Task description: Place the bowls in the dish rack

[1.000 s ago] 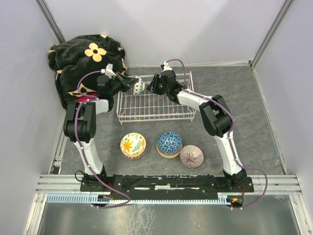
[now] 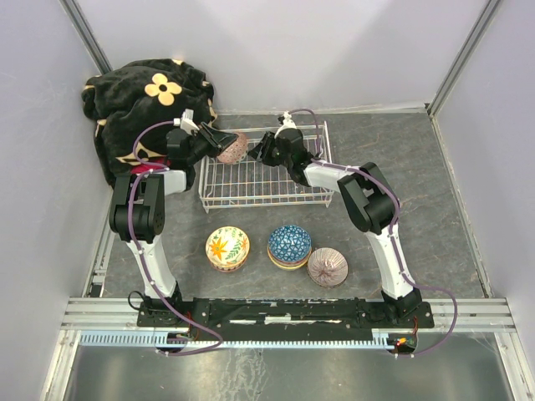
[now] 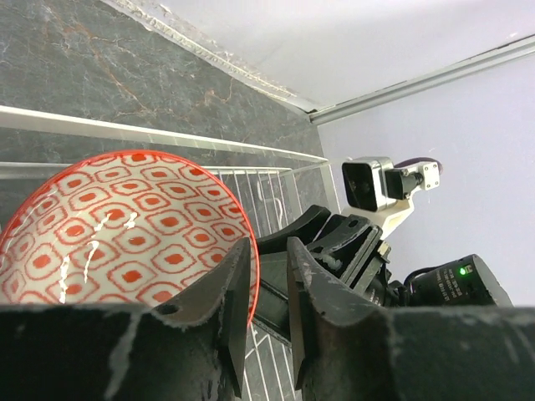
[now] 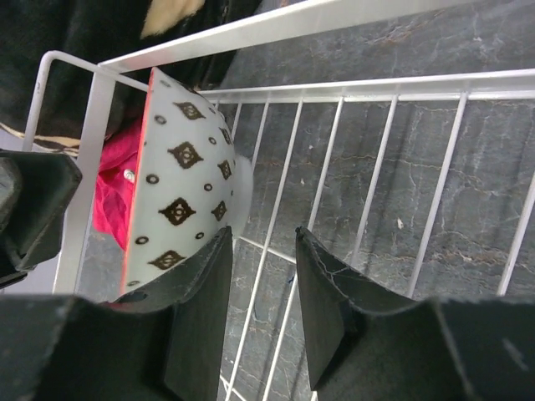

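At the left end of the white wire dish rack (image 2: 267, 200), a bowl (image 2: 231, 150) leans with its red-patterned inside showing in the top view. The left wrist view has its orange rim beside one finger, reaching into the gap of my left gripper, whose fingers stand apart. Seen from the right wrist, the bowl (image 4: 180, 175) is steeply tilted, its white outside with brown diamonds facing the rack wires. My right gripper is open beside it, only wires and floor between its fingers. Whether the bowl's base rests on the wires is unclear.
In front of the rack stand a leaf-patterned bowl stack (image 2: 227, 248), a blue-patterned bowl stack (image 2: 289, 244) and a striped bowl (image 2: 328, 266). A dark flowered cloth (image 2: 146, 104) lies behind the left arm. Most of the rack is empty; the floor to its right is clear.
The bowl has tipped: its spotted outside showed from above before, now its red inside does. My left gripper's tips have shifted slightly; the right gripper has moved slightly left and toward the front.
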